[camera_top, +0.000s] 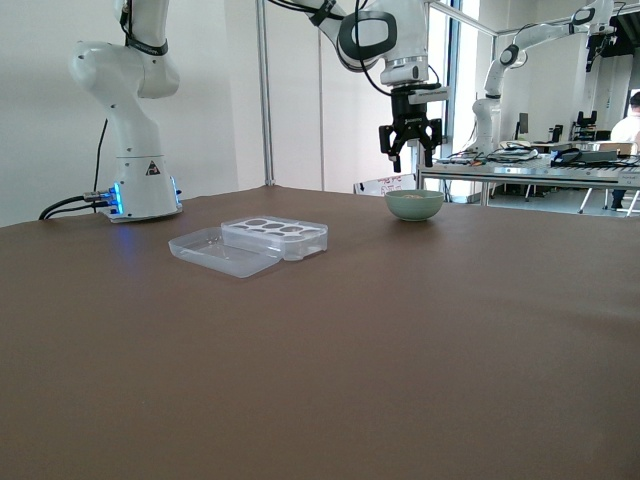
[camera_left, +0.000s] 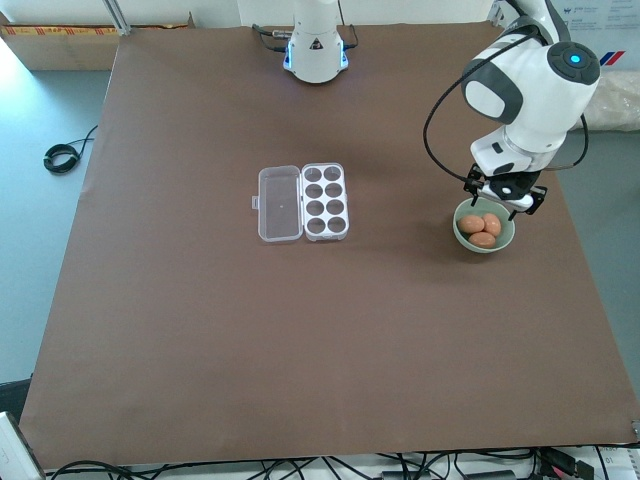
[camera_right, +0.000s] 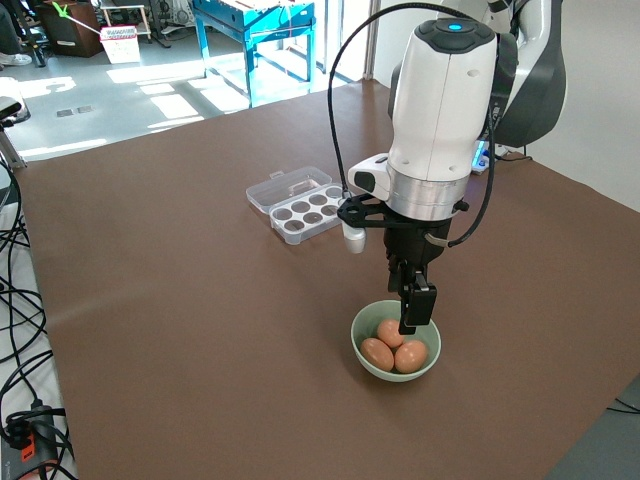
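Observation:
A pale green bowl (camera_left: 483, 243) (camera_top: 414, 208) (camera_right: 366, 336) holds three brown eggs (camera_left: 471, 224) (camera_right: 410, 356) near the right side of the table. My black gripper (camera_left: 491, 210) (camera_top: 410, 155) (camera_right: 410, 318) hangs just above the bowl; in the top view its fingers stand apart with nothing visible between them. An open plastic egg box (camera_left: 326, 200) (camera_top: 275, 235) (camera_right: 306, 210) lies left of the bowl, its round compartments empty and its clear lid folded out flat beside them.
The brown table (camera_left: 320, 350) is mostly bare in front of the box and bowl. My white base (camera_left: 315, 55) (camera_top: 142, 190) stands at the back edge. Cables run along the table's outer edge.

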